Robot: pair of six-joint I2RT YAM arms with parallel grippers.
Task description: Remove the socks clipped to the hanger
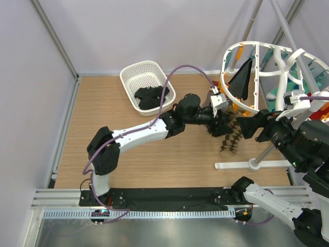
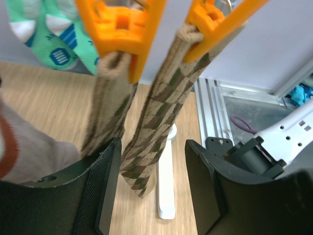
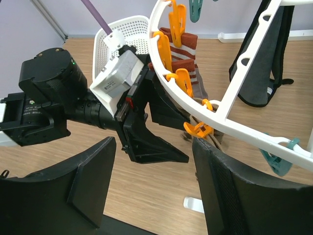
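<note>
Two brown checked sock pieces (image 2: 157, 115) hang from orange clips (image 2: 208, 17) on the white round hanger (image 1: 267, 73). My left gripper is open, its fingers standing to either side of the checked fabric's lower part. On the hanger's near side, my right gripper has its fingers apart and nothing gripped between them; an orange clip (image 3: 198, 129) appears just above one tip. A red and grey striped sock (image 3: 183, 63) and a black sock (image 1: 240, 82) are also on the hanger. Green and white socks (image 2: 63, 32) hang beyond.
A white basket (image 1: 125, 82) holding dark socks (image 1: 150, 98) stands at the back of the wooden table. The hanger's white stand foot (image 1: 236, 165) lies on the table at right. Bare tabletop extends to the left.
</note>
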